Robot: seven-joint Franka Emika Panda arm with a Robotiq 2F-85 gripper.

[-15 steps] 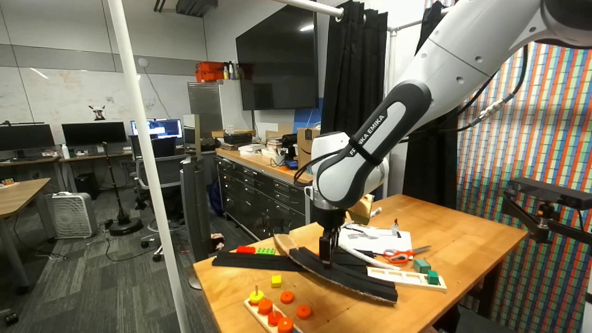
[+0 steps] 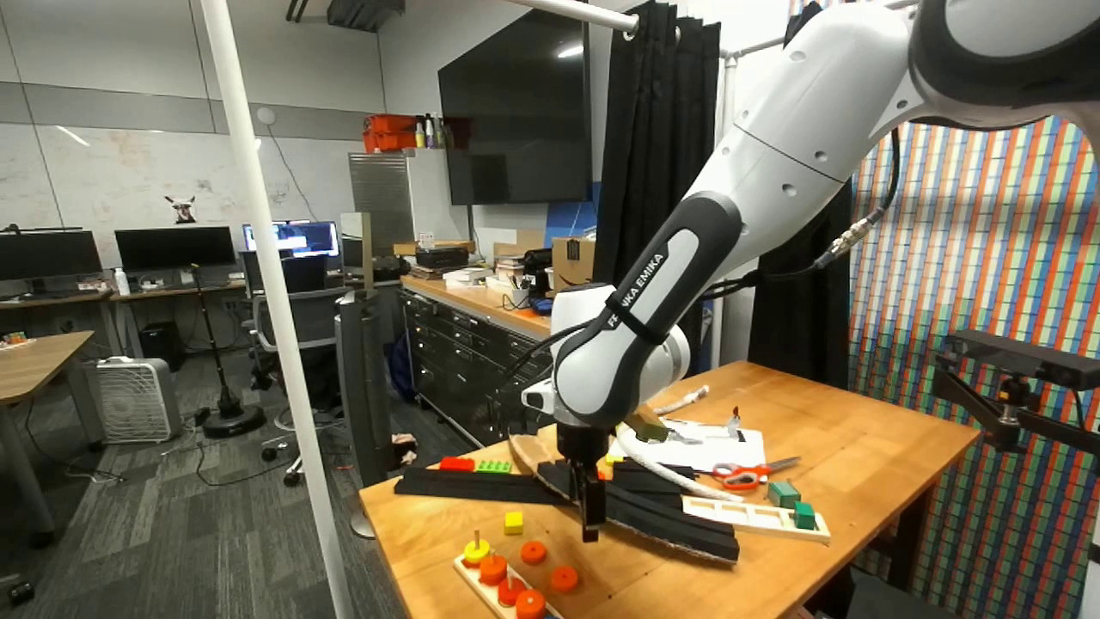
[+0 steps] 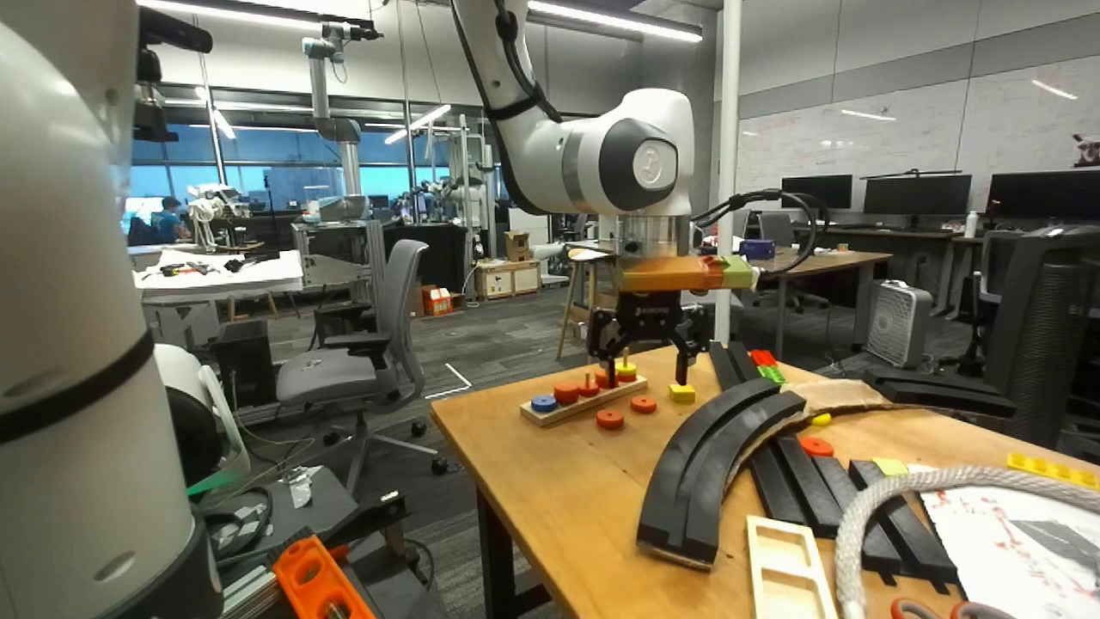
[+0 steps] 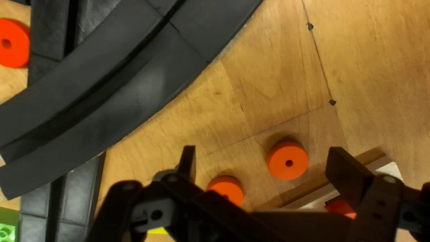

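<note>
My gripper point(image 3: 647, 377) stands open above the table, its fingers far apart and nothing held between them. Two orange discs with centre holes lie loose on the wood: one disc point(image 4: 287, 160) shows between the fingers in the wrist view, and the other disc point(image 4: 225, 189) is partly covered by the gripper body. Beside them sits a wooden peg board point(image 3: 557, 414) bearing a blue disc point(image 3: 543, 403), several red-orange discs and a yellow disc point(image 2: 476, 551). A yellow block point(image 2: 513, 523) rests close to the loose discs.
Curved black track point(image 3: 693, 469) overlies straight black track pieces alongside the discs. Another orange disc point(image 4: 13, 43) lies beyond the curve. Scissors point(image 2: 744, 474), white rope point(image 3: 861, 516) and a wooden tray point(image 3: 789, 567) occupy the other side. Bare wood lies between peg board and curve.
The arm has moved left in exterior view 1, and the gripper has come lower, from over the black track toward the loose orange discs. The objects on the table stay where they were.
</note>
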